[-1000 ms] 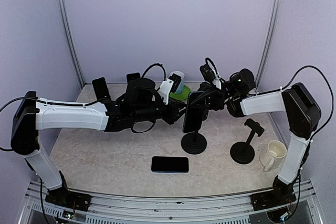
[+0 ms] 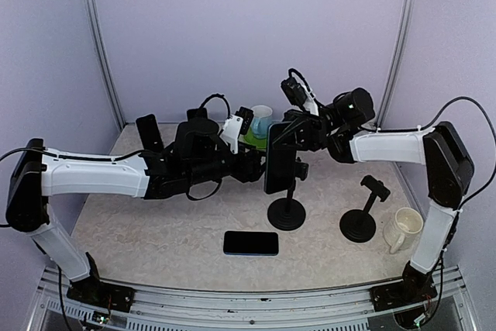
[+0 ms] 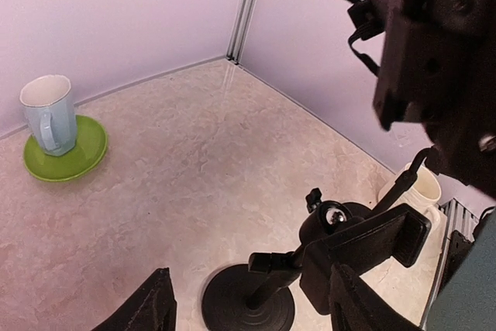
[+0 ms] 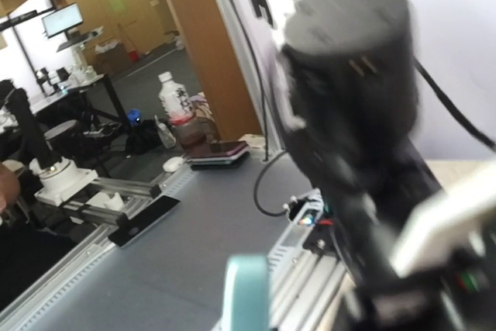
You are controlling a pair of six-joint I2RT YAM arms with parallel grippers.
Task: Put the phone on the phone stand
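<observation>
A black phone hangs upright in front of the central phone stand, with my right gripper shut on its top. My left gripper is open just left of that phone and stand. In the left wrist view its two fingertips flank empty space, with the stand's base beyond them. The right wrist view is blurred, with a teal edge at the bottom. A second phone lies flat at the front middle of the table.
Another black stand and a cream mug are at the right. A blue mug on a green plate stands at the back. More dark upright objects are at the back left. The front left of the table is clear.
My right gripper has risen and moved left with the phone, uncovering more of the stand. My left gripper has shifted slightly left.
</observation>
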